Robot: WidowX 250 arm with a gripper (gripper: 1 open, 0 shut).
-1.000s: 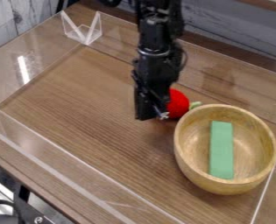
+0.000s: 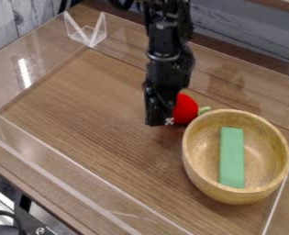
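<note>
My black arm reaches down from the top centre to the wooden table, with the gripper (image 2: 165,112) low over a red object (image 2: 184,106) that has a green stem. The red object is partly behind the gripper; whether the fingers touch it or how far they stand apart is hard to tell. To the right, a wooden bowl (image 2: 202,174) holds a green block (image 2: 232,156).
A clear plastic piece (image 2: 89,27) stands at the back left. The left and front of the table (image 2: 73,128) are bare wood. The back edge of the table runs behind the arm.
The gripper has moved slightly right and shifted its pose over the red object. The bowl and green block have not moved.
</note>
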